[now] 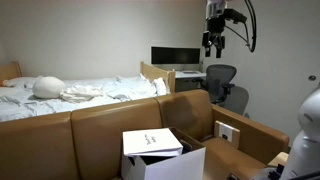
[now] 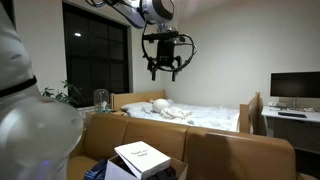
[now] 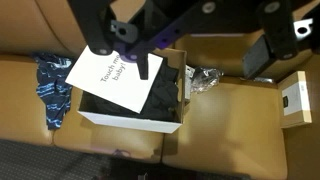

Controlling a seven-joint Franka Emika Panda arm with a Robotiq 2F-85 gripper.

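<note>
High above the sofa my gripper (image 1: 214, 49) points down, its two fingers apart and nothing between them; exterior view 2 also shows the gripper (image 2: 164, 75) up in the air. Below it, a white cardboard box (image 1: 185, 165) stands open on the brown sofa. Across part of the box's top lies a white sheet or flat lid (image 3: 112, 75) with printed words, only partly legible in the wrist view. Dark cloth-like contents (image 3: 163, 98) show in the uncovered part of the box. The fingers frame the box's right side in the wrist view, well above it.
Beside the box lie a crinkled clear wrapper (image 3: 205, 78) and a dark patterned cloth (image 3: 52, 90). A white panel (image 1: 227, 133) stands against the sofa's right arm. Behind are a bed (image 1: 85, 90), a monitor (image 1: 176, 58) and an office chair (image 1: 220, 82). The seat right of the box is mostly clear.
</note>
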